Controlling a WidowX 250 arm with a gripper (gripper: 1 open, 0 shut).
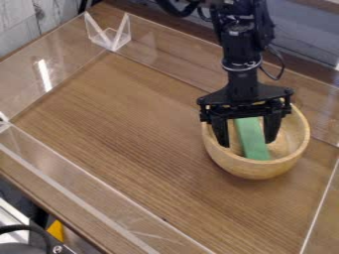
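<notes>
My black gripper [243,107] hangs over a round wooden bowl [225,165], its two fingers spread open, one over the bowl's left side and one over its right. Inside the bowl lies a long green object [253,147], partly hidden by the gripper.
A wooden table [119,149] fills most of the view, clear to the left and front. A clear plastic V-shaped holder [106,33] stands at the back left. Clear plastic walls border the table at left and back.
</notes>
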